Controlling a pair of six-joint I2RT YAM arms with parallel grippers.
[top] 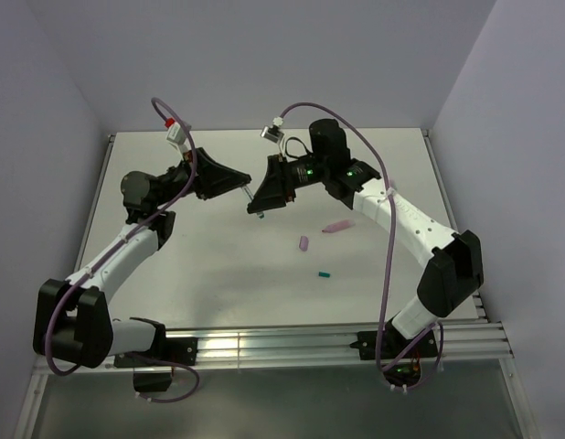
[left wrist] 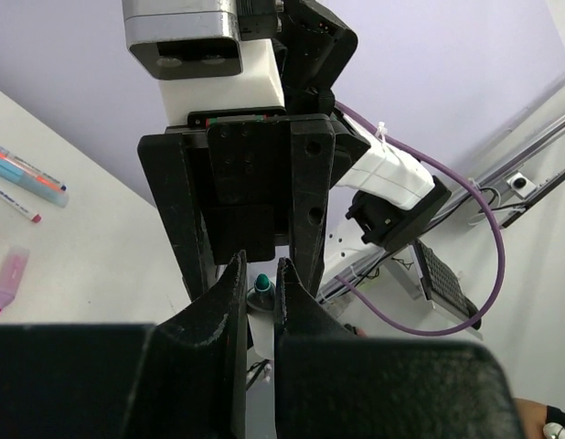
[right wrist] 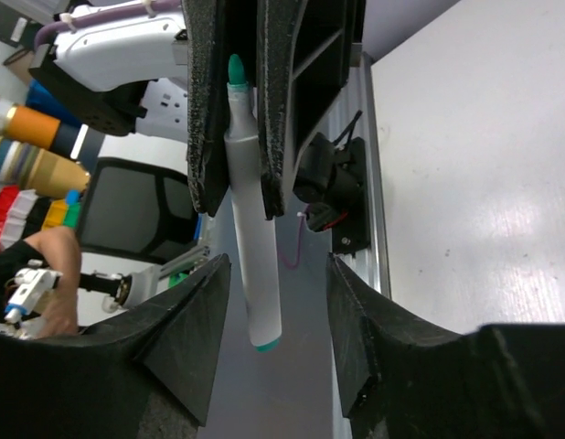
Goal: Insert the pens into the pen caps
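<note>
A white marker (right wrist: 254, 233) with a teal tip hangs in the air, its upper part between the fingers of my left gripper (top: 245, 184), which is shut on it. The teal tip (left wrist: 263, 283) pokes up between those fingers in the left wrist view. My right gripper has its fingers apart on either side of the marker's lower end, with clear gaps to both fingers in the right wrist view. On the table lie a small teal cap (top: 324, 274), a pink cap (top: 303, 243) and a pink marker (top: 338, 226).
Several more pens, among them a blue one (left wrist: 26, 174) and a white one with a red end (left wrist: 15, 202), lie on the table (top: 209, 274). Its front left area is bare. Both arms meet closely above the middle.
</note>
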